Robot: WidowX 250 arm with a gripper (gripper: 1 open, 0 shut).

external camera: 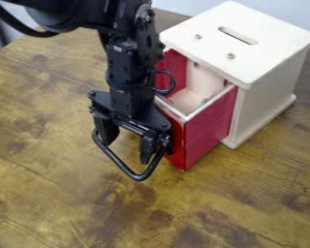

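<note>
A white wooden box (262, 77) with a slot in its top stands at the upper right. Its red-fronted drawer (204, 134) is pulled out, and the pale inside shows empty where visible. My black gripper (129, 136) hangs low over the wooden tabletop just left of the drawer, a black bar looping beneath it. The arm hides the drawer's left part. Whether the fingers are open or shut is unclear.
The wooden surface (54, 174) is clear to the left, in front and at the lower right. A pale wall runs along the back behind the box.
</note>
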